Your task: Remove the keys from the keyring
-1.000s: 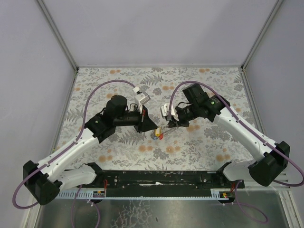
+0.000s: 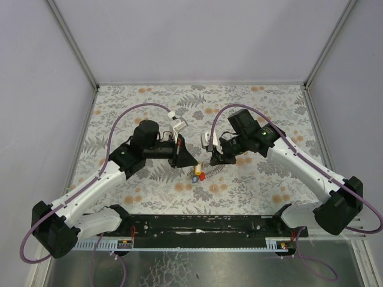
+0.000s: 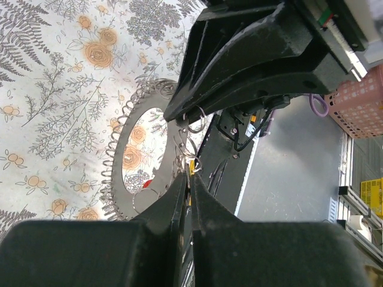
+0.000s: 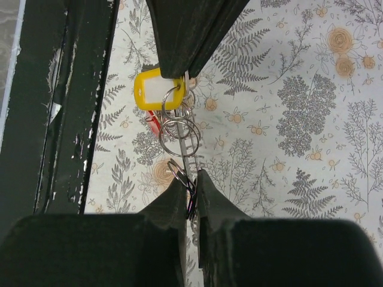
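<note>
The keyring point(image 3: 122, 167), a grey oval loop wrapped in wire coils, hangs between the two grippers above the patterned table. My left gripper appears shut on a thin part of it. Against the left fingers is a yellow tag point(image 4: 157, 91), with wire rings point(image 4: 179, 136) dangling below. A red tag point(image 2: 201, 176) and a blue tag point(image 2: 194, 179) hang under it. The fingers of my right gripper stand close together, with wire loops point(image 4: 190, 197) at their tips. Whether they hold these firmly I cannot tell.
Both grippers are close together over the middle of the table, leaving little room between them. The patterned tabletop point(image 2: 143, 191) is otherwise bare on both sides. A dark bar point(image 2: 197, 230) runs along its front edge.
My right gripper has moved slightly left and nearer the front edge. The red and blue tags have shifted, with red and blue now hanging lower. The left arm has hardly moved.
</note>
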